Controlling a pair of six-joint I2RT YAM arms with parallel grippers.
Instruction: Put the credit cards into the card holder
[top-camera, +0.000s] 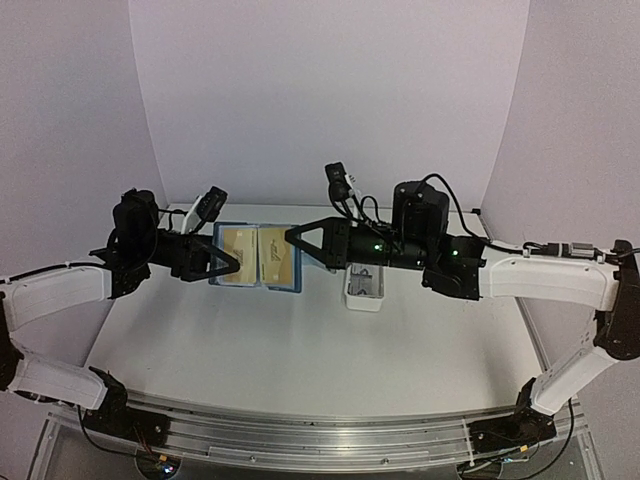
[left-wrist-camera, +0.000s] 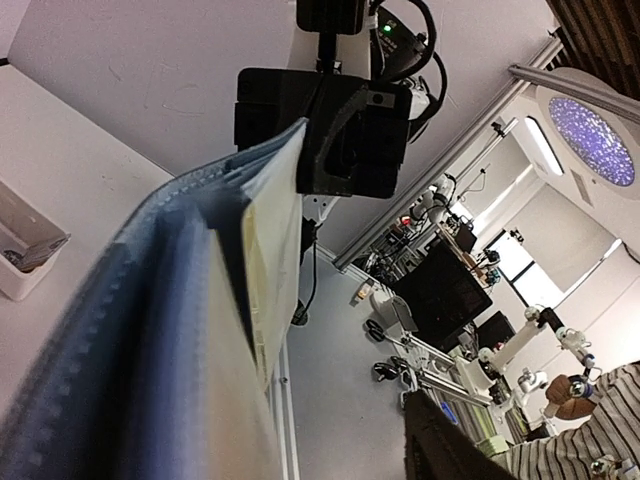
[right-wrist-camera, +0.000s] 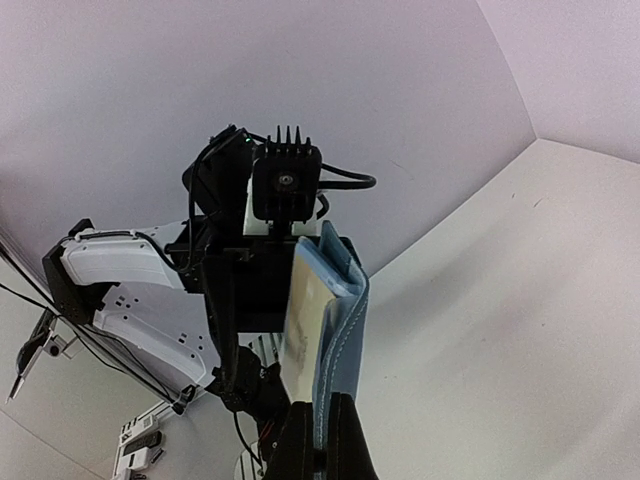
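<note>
The card holder (top-camera: 258, 258) is a blue-edged wallet with two yellowish panels facing up in the top view, held up off the table. My right gripper (top-camera: 290, 236) is shut on its right edge; in the right wrist view the blue stitched edge (right-wrist-camera: 343, 345) runs down between the fingertips. At the holder's left side is my left gripper (top-camera: 236, 266). It stands part open, and in the right wrist view one left finger (right-wrist-camera: 222, 310) is clear of the holder while the other is hidden behind it. I cannot tell loose credit cards apart here.
A white tray (top-camera: 364, 304) with greyish contents stands on the table below the right arm, which partly covers it. The front and right of the white table (top-camera: 430, 350) are bare. Walls enclose the back and sides.
</note>
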